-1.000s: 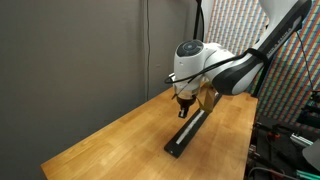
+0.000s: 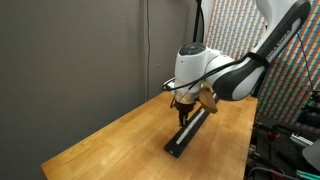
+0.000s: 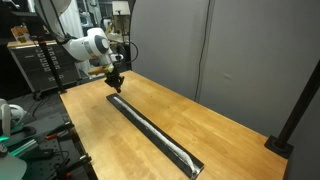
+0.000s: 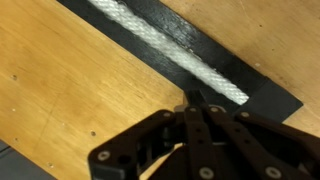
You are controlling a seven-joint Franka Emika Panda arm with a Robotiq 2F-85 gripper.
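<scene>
A long black board (image 3: 153, 135) lies flat on the wooden table, with a silvery-white strip (image 4: 180, 50) running along its middle. One end of the strip and of the board shows close up in the wrist view. My gripper (image 2: 183, 121) points down at the board, low over it. In the wrist view the dark fingers (image 4: 194, 99) are together at the board's near long edge, beside the strip. Nothing shows between them. Whether the tips touch the board cannot be told.
Bare wooden table (image 2: 105, 150) spreads widely to the left of the board. A grey wall panel (image 3: 200, 50) stands behind the table, and a dark post (image 3: 288, 125) rises at its far right corner.
My gripper has come down a little toward the board, the arm tilting with it. The board has stayed in place.
</scene>
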